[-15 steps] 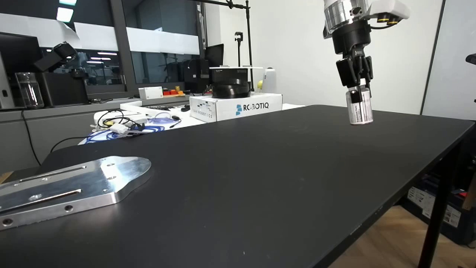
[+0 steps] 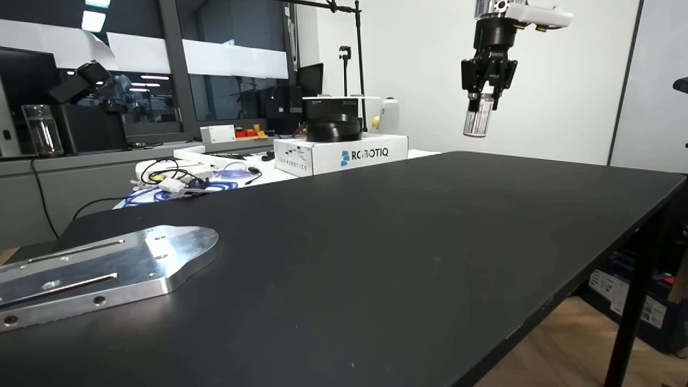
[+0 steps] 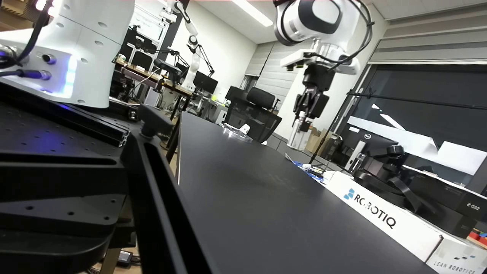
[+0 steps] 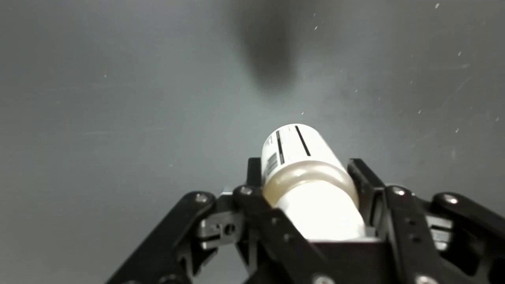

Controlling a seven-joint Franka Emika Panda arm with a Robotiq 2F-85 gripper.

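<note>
My gripper is shut on a small bottle [image 4: 300, 146] with a white cap [image 4: 324, 213] and a white label bearing dark stripes and a barcode. The bottle hangs cap end up between the two black fingers, its base pointing down and slightly tilted. In the first exterior view the bottle [image 2: 478, 120] is well above the far part of the black table [image 2: 361, 258], with empty air under it. The second exterior view also has the bottle [image 3: 297, 139] in the gripper [image 3: 301, 119], clear of the tabletop.
A silver metal plate [image 2: 135, 258] with slots and holes lies at the table's near left. Beyond the table edge are a white Robotiq box [image 2: 348, 155] and tangled cables [image 2: 174, 184]. Most of the tabletop is bare.
In the first exterior view the arm has risen and shifted left, appearing smaller and farther off, with the bottle still held. The tabletop and the metal plate look the same.
</note>
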